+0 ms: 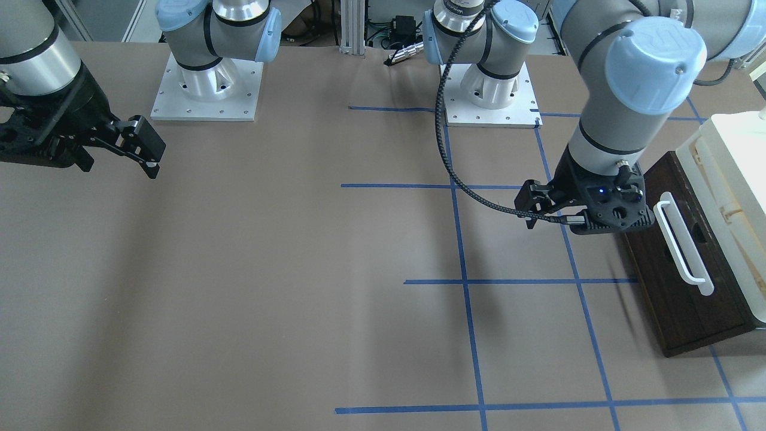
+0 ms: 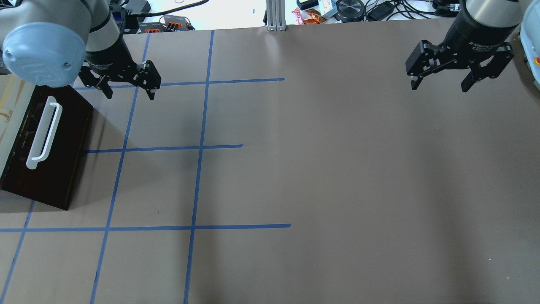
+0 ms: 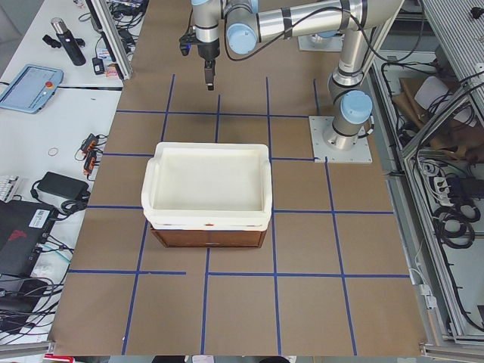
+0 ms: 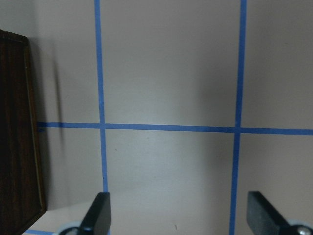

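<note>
My gripper [image 1: 531, 215] hangs over the blue-taped floor just beside a dark wooden drawer box [image 1: 682, 301] with a white handle [image 1: 682, 244] and a white tray top [image 3: 206, 185]. In the top view the gripper [image 2: 129, 93] sits at the box's far end, fingers pointing down and apart. In the wrist view the two fingers [image 4: 178, 215] stand wide with bare floor between them; the box's dark wood [image 4: 17, 132] runs along the left edge.
A second arm's gripper [image 2: 440, 81] hangs at the other side of the table. Arm bases [image 1: 488, 108] stand at the back. The middle of the taped surface is clear.
</note>
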